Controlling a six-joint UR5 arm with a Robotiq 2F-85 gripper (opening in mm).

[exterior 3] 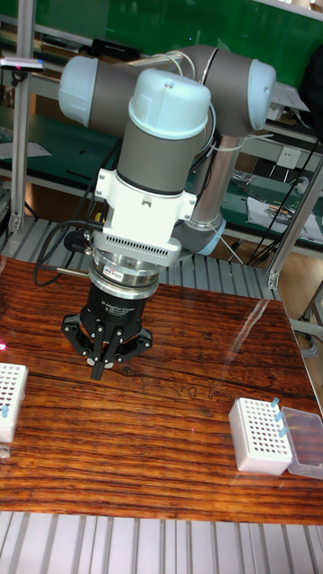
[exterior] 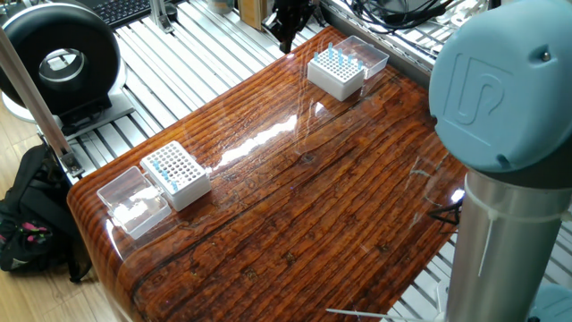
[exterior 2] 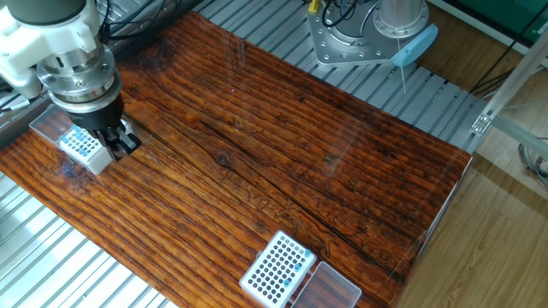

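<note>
My black gripper (exterior 3: 101, 367) points down, its fingertips drawn close together; whether a small gap is left between them cannot be told. No object shows in its grasp. In the second exterior view the gripper (exterior 2: 122, 145) overlaps the near side of a white tube rack (exterior 2: 83, 146), but in the first view it hangs apart from that rack (exterior: 336, 76). Several blue tubes stand up from its holes. A second white rack (exterior: 183, 186) at the table's other end holds several blue pieces (exterior: 163, 170), set low in the first view.
An open clear lid (exterior: 134, 202) lies beside the second rack, and another clear lid (exterior: 365, 55) beside the first. Between the racks the glossy wooden table (exterior: 295, 206) is bare. The arm's column (exterior: 500, 250) stands beyond one long edge.
</note>
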